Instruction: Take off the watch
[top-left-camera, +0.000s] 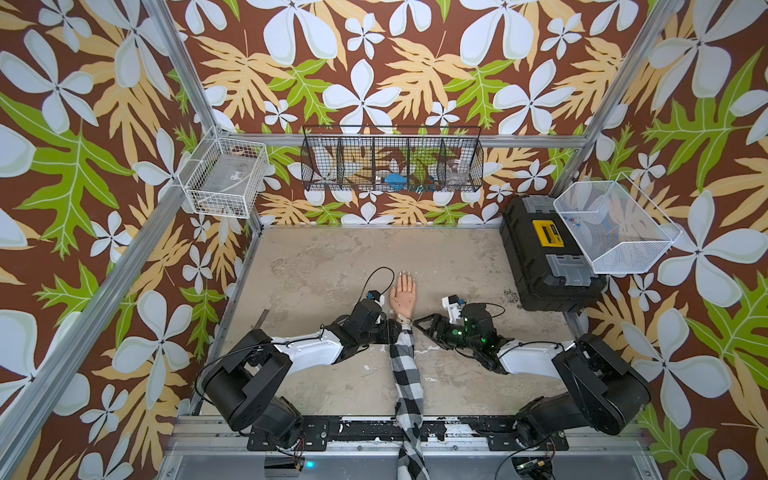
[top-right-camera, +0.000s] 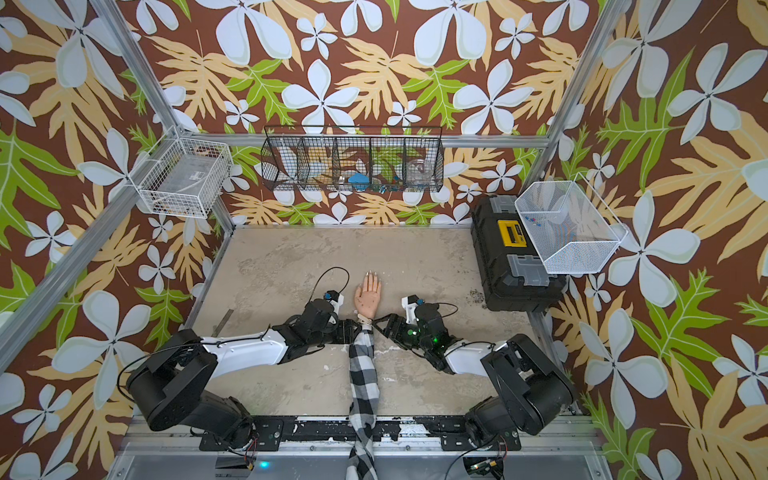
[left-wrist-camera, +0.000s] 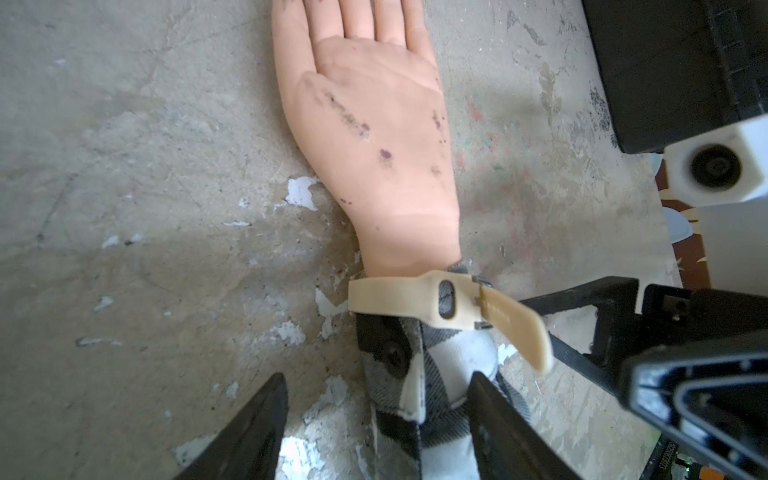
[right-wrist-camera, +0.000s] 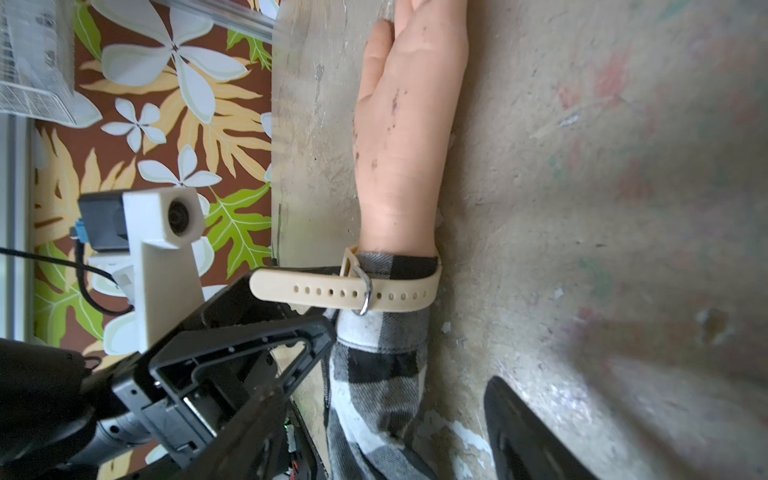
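Note:
A mannequin hand lies palm up in a checked sleeve. Around its wrist is a beige watch strap; in the right wrist view the holed band runs through a metal buckle, its end sticking out leftward. My left gripper is close on the wrist's left side; in its own view its fingertips are below the strap, part open, with nothing clearly held. My right gripper is on the wrist's right, open, apart from the strap, with nothing between its fingers.
A black toolbox stands at the right, a white mesh basket above it. A white wire basket and a black wire rack hang at the back. The table is clear behind the hand.

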